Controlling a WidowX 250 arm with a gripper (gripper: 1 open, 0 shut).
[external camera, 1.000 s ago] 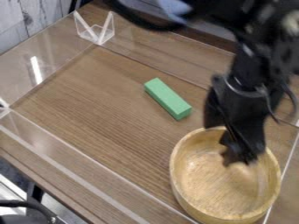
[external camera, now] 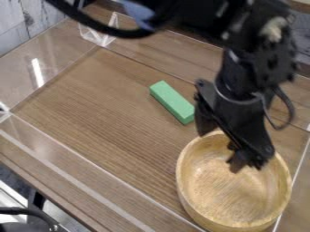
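Note:
The black gripper [external camera: 233, 136] hangs open over the back part of a round tan bowl [external camera: 230, 198] at the lower right, its arm reaching down from the top. Nothing shows between its fingers, though they hide part of the bowl's far rim and inside. A green block [external camera: 172, 101] lies on the wooden table [external camera: 85, 127], left of the gripper and behind the bowl.
A clear plastic object [external camera: 97, 25] stands at the upper left. Dark cables lie at the bottom left edge. The middle and left of the table are bare.
The bowl and the green block look unmoved.

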